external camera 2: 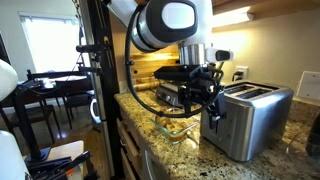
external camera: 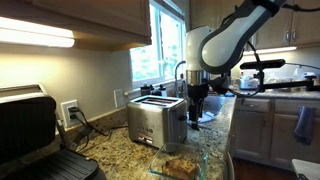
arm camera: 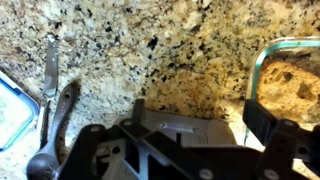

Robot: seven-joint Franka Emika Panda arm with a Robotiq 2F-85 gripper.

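Note:
My gripper stands open, its two fingers well apart and nothing between them. Below, between the fingers, shows the end of the silver toaster (arm camera: 185, 127). In the first exterior view the toaster (external camera: 157, 121) stands upright on the granite counter, with the gripper (external camera: 196, 113) hanging close to its far end. From the other side, the arm's dark gripper (external camera 2: 209, 112) partly covers the toaster (external camera 2: 247, 122). A glass dish (arm camera: 259, 70) holding a brown, bread-like piece (arm camera: 290, 92) lies to the right in the wrist view.
At the left of the wrist view lie a black spoon (arm camera: 58, 130), a silver utensil (arm camera: 50, 75) and a blue-rimmed container (arm camera: 14, 112). A black grill-like appliance (external camera: 52, 163) stands near the toaster. Bare counter (arm camera: 165, 50) lies between the utensils and the dish.

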